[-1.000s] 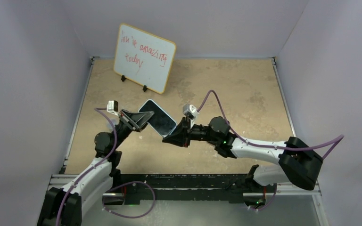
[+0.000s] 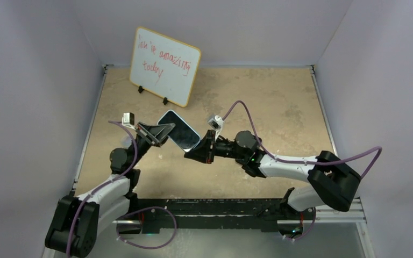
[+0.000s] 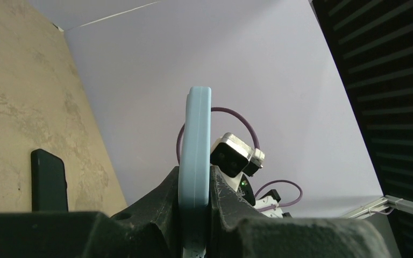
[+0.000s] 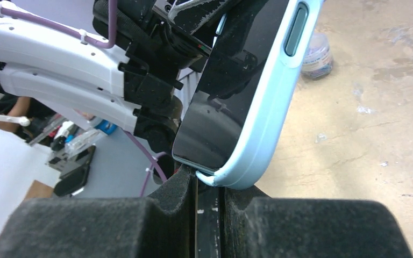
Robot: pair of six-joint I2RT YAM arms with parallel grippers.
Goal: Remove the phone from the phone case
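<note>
The phone in its light blue case (image 2: 178, 130) is held up between the two arms, screen toward the top camera. My left gripper (image 2: 166, 129) is shut on it; in the left wrist view the case's pale side (image 3: 194, 140) stands between the fingers. My right gripper (image 2: 193, 150) is at the case's lower end, where in the right wrist view the case's corner (image 4: 247, 166) and the black screen (image 4: 220, 107) show just above the fingertips. The right fingers are close together at that corner; how far open they are is hard to tell.
A whiteboard (image 2: 164, 66) with red writing stands at the back left. A dark slab (image 3: 49, 180) lies on the tabletop in the left wrist view, and a small clear jar (image 4: 317, 56) sits on it in the right wrist view. The back right of the table is clear.
Both grippers and the held phone have shifted slightly up in the top view, and the right arm's rear joint has moved a little up and left.
</note>
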